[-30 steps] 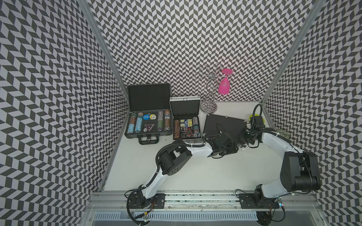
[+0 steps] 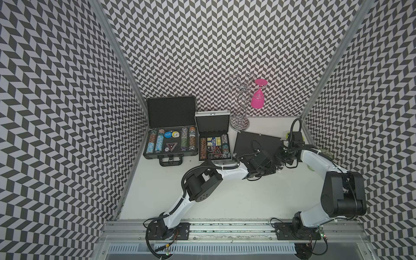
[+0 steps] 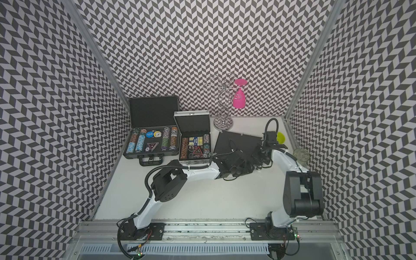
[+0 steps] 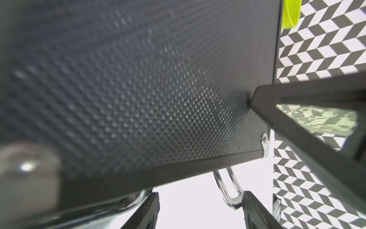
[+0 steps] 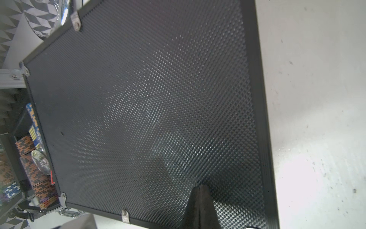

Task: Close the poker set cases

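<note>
A black case lies with its textured lid down flat at the right of the table. At its front, my left gripper stands open beside a metal latch that hangs below the rim. My right gripper is shut, resting at the lid’s right part, with nothing visible between its fingers. A middle case and a larger left case stand open, holding chips, cards and markers. The fingertips of both grippers are largely hidden in the top views.
A chrome rack with a pink goblet stands behind the cases. A yellow-green object and a clear glass are at the right edge. The table’s front is clear.
My left arm has shifted slightly rightward at the front of the right case. My right arm’s elbow has moved a little up and leftward in the top left view. The cases look unchanged.
</note>
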